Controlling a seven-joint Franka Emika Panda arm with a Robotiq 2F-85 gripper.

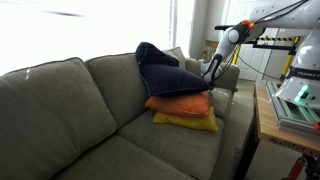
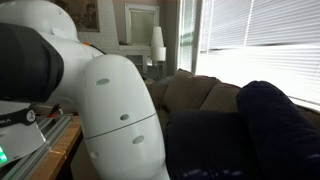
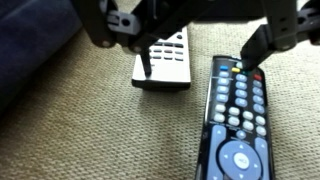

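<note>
In the wrist view a black remote [image 3: 240,125] with a blue-ringed pad lies on the beige woven couch fabric [image 3: 130,140]. To its left is a white-faced remote [image 3: 168,62] with dark buttons and a dark end, its upper part hidden. My gripper is open above them, its two dark fingers spread wide on either side of the gap. The left finger overlaps the white remote in this view, and the right one hangs over the upper end of the black remote. Whether either finger touches anything, I cannot tell.
Dark blue pillows [image 1: 168,78], an orange pillow [image 1: 180,104] and a yellow pillow [image 1: 186,121] are piled on the grey couch [image 1: 70,120], close beside my gripper. A wooden table [image 1: 275,135] stands at the right. The near couch seat is clear.
</note>
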